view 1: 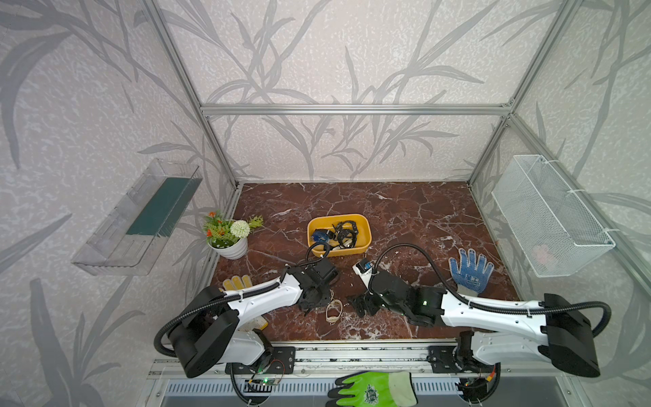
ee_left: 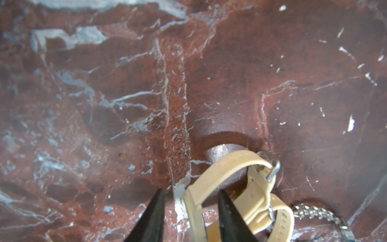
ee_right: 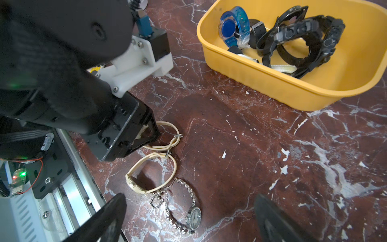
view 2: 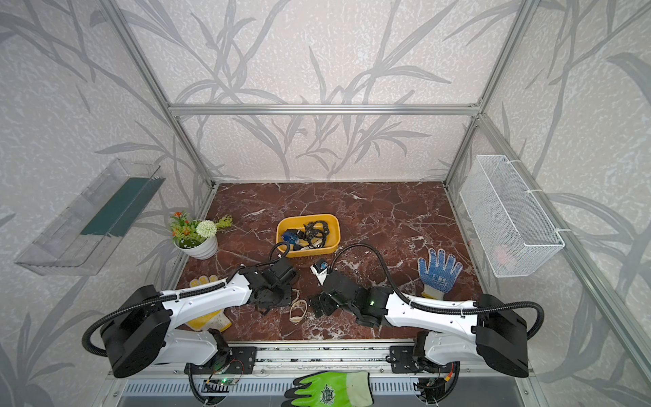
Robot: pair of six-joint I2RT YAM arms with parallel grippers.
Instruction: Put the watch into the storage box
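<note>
Two cream-strapped watches lie on the marble table, one (ee_left: 215, 169) between and just beyond the fingers of my part-open left gripper, the other (ee_right: 137, 181) nearer my right gripper. A silver chain watch (ee_right: 193, 217) lies beside them. My right gripper stands open above the table with that chain watch in view between its fingertips. The yellow storage box (ee_right: 262, 86) sits behind, holding several black and blue watches. Whether the left fingers touch the strap is hard to tell.
A flower pot (view 1: 232, 249) stands left of the box, a blue glove (view 1: 471, 271) lies at right and a yellow glove (view 2: 203, 318) at left, partly under the left arm. Wire baskets hang on both side walls. The table behind the box is clear.
</note>
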